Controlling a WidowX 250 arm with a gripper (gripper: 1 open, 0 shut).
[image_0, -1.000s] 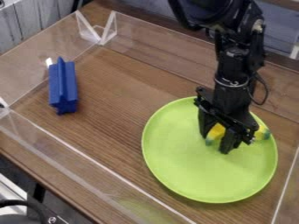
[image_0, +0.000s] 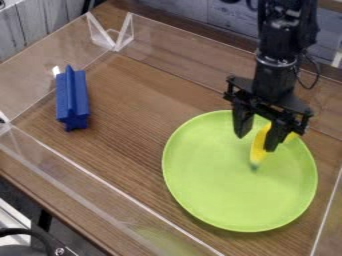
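Observation:
My black gripper (image_0: 267, 118) hangs over the back of a large green plate (image_0: 234, 190). A yellow object (image_0: 267, 145) with a dark tip is over the plate, between and partly behind the fingers. Whether the fingers are open or touching it is unclear.
A blue block (image_0: 72, 100) lies on the wooden table at the left. Clear plastic triangular supports are at the back left. The middle of the table (image_0: 147, 90) is clear. A dark cable or part is at the lower left edge.
My gripper has risen and moved back from low over the plate.

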